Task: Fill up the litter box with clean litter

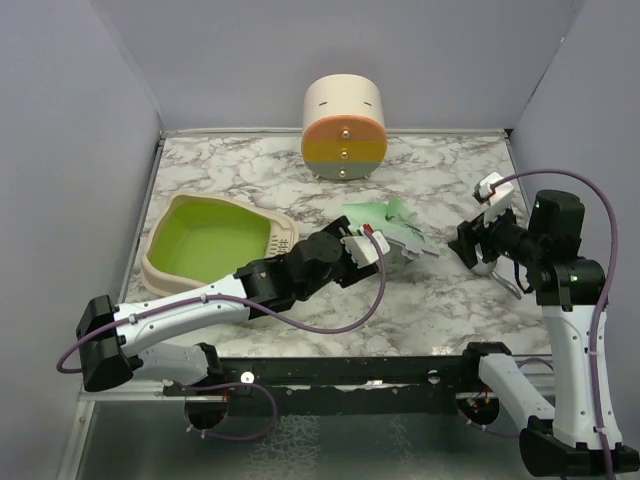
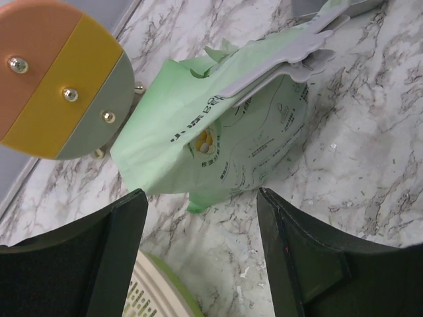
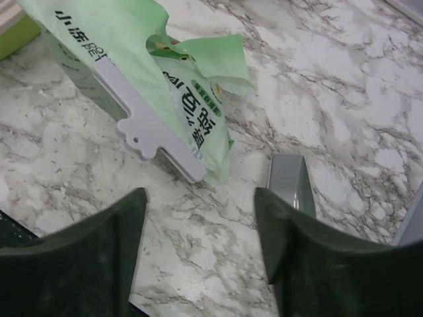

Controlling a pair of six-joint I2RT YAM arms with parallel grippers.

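Observation:
A green litter bag (image 2: pixel 165 125) (image 3: pixel 192 112) lies on the marble top, closed with a grey clip (image 2: pixel 271 66) (image 3: pixel 139 125). The litter box (image 1: pixel 167 272), green inside with a pale rim, sits at the left, looking empty. My left gripper (image 1: pixel 355 250) is open over the near left of the bag, nothing between its fingers. My right gripper (image 1: pixel 470 240) stands open right of the bag. A grey scoop (image 3: pixel 287 178) lies beside the bag, partly hidden by that gripper in the top view.
A small rounded cabinet (image 1: pixel 343 110) with coloured bands stands at the back. Bare marble (image 1: pixel 240 165) shows at the back left and along the front. Walls bound the space at back and sides.

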